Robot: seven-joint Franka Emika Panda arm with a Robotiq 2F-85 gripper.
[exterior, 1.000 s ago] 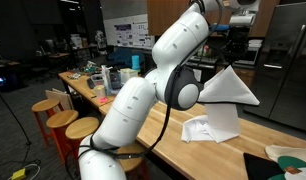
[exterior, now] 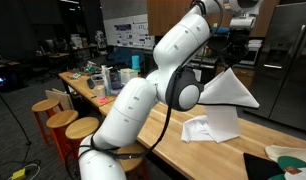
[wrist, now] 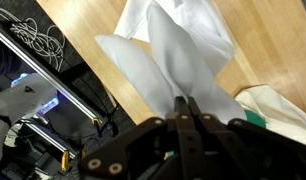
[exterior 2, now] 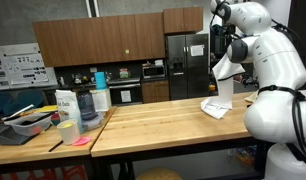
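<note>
A white cloth (exterior: pixel 224 112) hangs in the air above the right part of the wooden table. In the wrist view my gripper is shut on the cloth's (wrist: pixel 153 78) top, and the cloth spreads out below the fingers. From the side, exterior view 2 shows the hanging cloth (exterior 2: pixel 226 72) near the arm. More white cloth (exterior: pixel 197 130) lies on the tabletop just beside and below the hanging part; whether it is the same piece, I cannot tell.
The wooden table (exterior 2: pixel 153 130) is bare across its middle. Cups and containers (exterior 2: pixel 85 108) crowd its far end. A green-and-white item (exterior: pixel 291 156) and a dark flat piece (exterior: pixel 260 167) lie at the near right. Wooden-topped stools (exterior: pixel 61 119) stand along one side.
</note>
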